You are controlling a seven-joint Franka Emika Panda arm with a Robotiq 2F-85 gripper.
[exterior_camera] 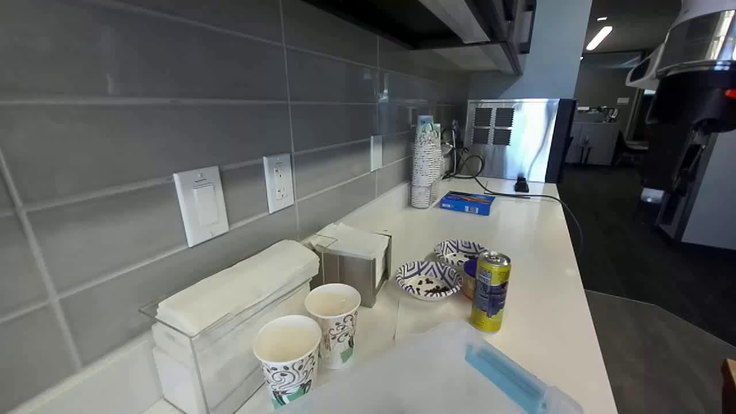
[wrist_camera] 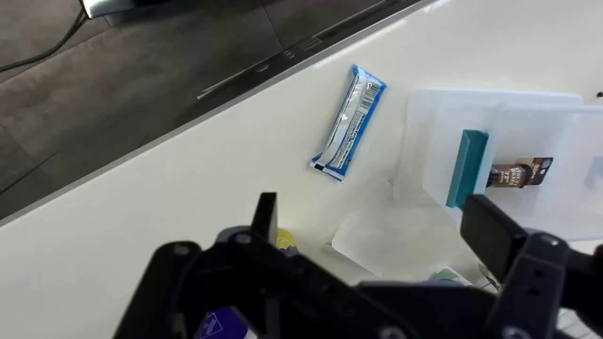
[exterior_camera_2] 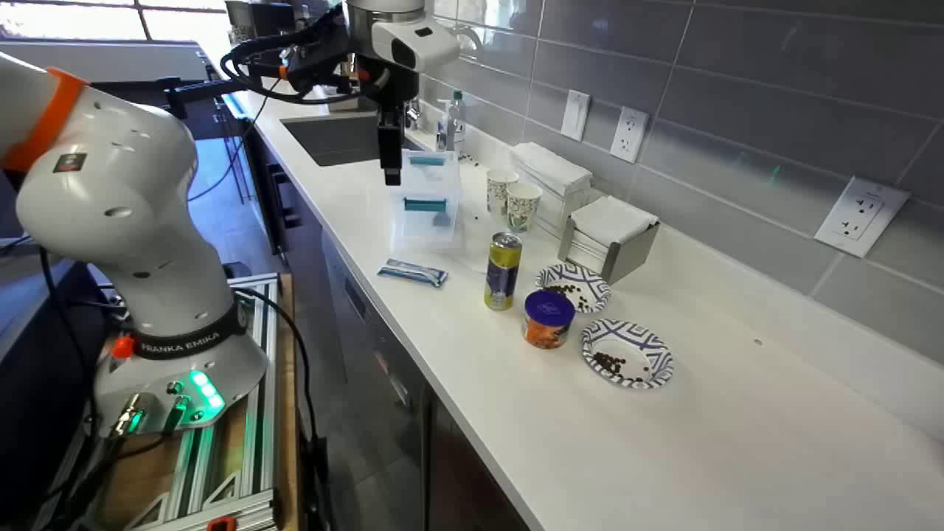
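My gripper is open above the counter, its two black fingers wide apart with nothing between them. In exterior view 2 it hangs over the clear plastic bin (exterior_camera_2: 427, 231). A blue and silver wrapped bar (wrist_camera: 349, 123) lies flat on the counter, clear of the fingers, near the front edge. Through the bin's wall in the wrist view, a small brown package (wrist_camera: 517, 174) shows inside. Upright beyond the bar stands a yellow and purple can (exterior_camera_2: 502, 271), close to a purple-lidded tub (exterior_camera_2: 549, 318). Two patterned bowls (exterior_camera_2: 628, 354) hold small dark pieces.
Two paper cups (exterior_camera_2: 523, 206) and napkin holders (exterior_camera_2: 611, 239) stand along the wall. A sink (exterior_camera_2: 332, 139) lies beyond the bin. The counter is bare in the right foreground of exterior view 2.
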